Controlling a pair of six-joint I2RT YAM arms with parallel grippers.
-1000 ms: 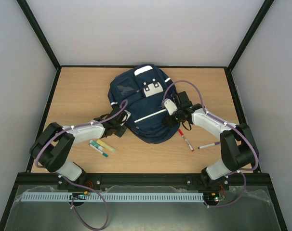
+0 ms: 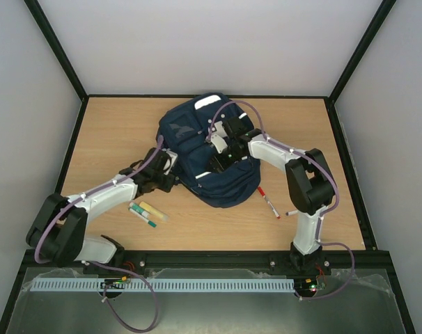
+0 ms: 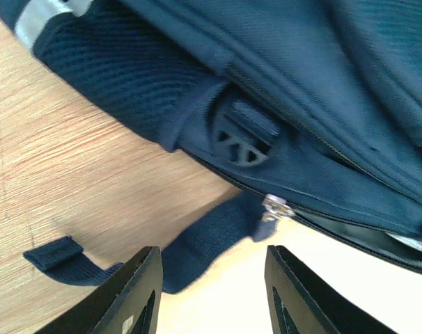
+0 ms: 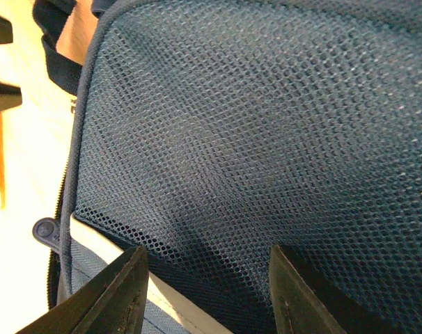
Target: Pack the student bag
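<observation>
A navy student bag (image 2: 225,186) lies flat at the middle of the table, its light stripe crossing the front. My left gripper is open at the bag's left edge, above a loose dark strap (image 3: 204,240) and a metal zipper pull (image 3: 277,207); nothing is between its fingers. Over the bag's front hangs my right gripper, its fingers apart, with mesh fabric and the light stripe (image 4: 176,306) below them. Left of the bag lie a yellow stick-like item (image 2: 154,211) and teal-and-white markers (image 2: 141,215). A red-and-white marker (image 2: 269,202) lies to its right.
Another marker (image 2: 292,213) is partly hidden by the right arm. Bare wooden table (image 2: 113,125) stretches to the left and right of the bag. The two grippers are fairly close together over the bag.
My right gripper has moved left from the bag's right edge to over its front middle. The left gripper has drawn back slightly to the left. Bag and markers stay in place.
</observation>
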